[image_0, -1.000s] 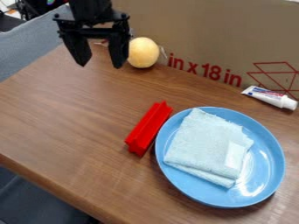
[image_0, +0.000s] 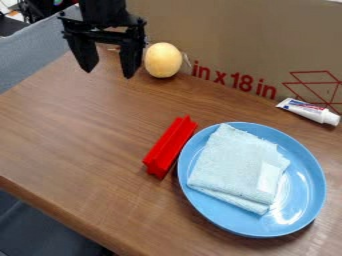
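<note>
My black gripper (image_0: 107, 62) hangs open at the top left, above the back of the wooden table, with nothing seen between its fingers. A pale yellow ball (image_0: 163, 60) sits just right of it, against a cardboard panel. A red oblong object (image_0: 170, 145) lies near the middle. A blue plate (image_0: 303, 205) on the right holds a folded pale blue cloth (image_0: 234, 170).
A white toothpaste tube (image_0: 310, 110) lies behind the plate, by the cardboard panel (image_0: 254, 30). The left half of the wooden table (image_0: 74, 130) is clear. A grey surface borders it at the far left.
My gripper has shifted slightly over the last second, up and back down a little, ending a bit left of where it was a second ago. The objects have not moved.
</note>
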